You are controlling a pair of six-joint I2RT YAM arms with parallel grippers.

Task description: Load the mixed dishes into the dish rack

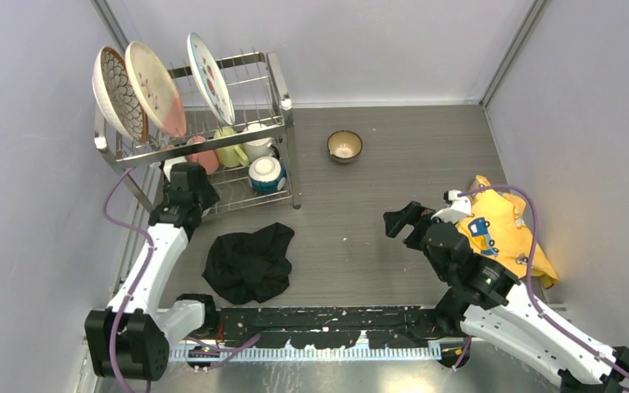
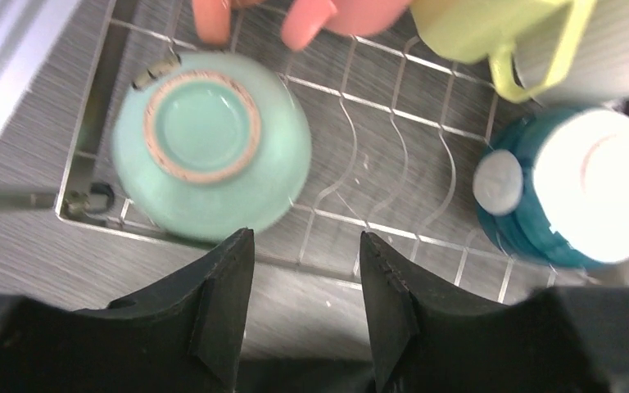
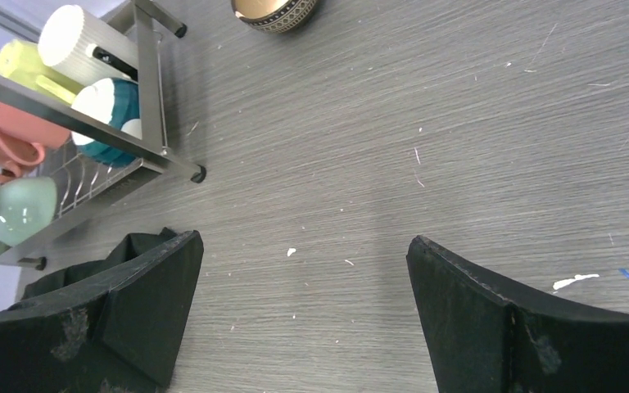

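Note:
The metal dish rack (image 1: pixel 266 131) holds three upright plates above and cups below. My left gripper is over the lower tier's front edge, part open with nothing between its fingers. A mint bowl (image 2: pixel 205 172) lies upside down there, left of the free wire slots; a teal cup (image 2: pixel 573 188) lies to their right, with pink and yellow-green mugs (image 2: pixel 532 33) behind. A small brown bowl (image 1: pixel 345 146) stands on the table right of the rack. My right gripper (image 1: pixel 401 223) hangs open and empty over the table, right of centre.
A black cloth (image 1: pixel 247 264) lies before the rack. A yellow cloth (image 1: pixel 504 233) lies at the right wall, beside the right arm. The middle and back right of the table (image 1: pixel 409 147) are clear.

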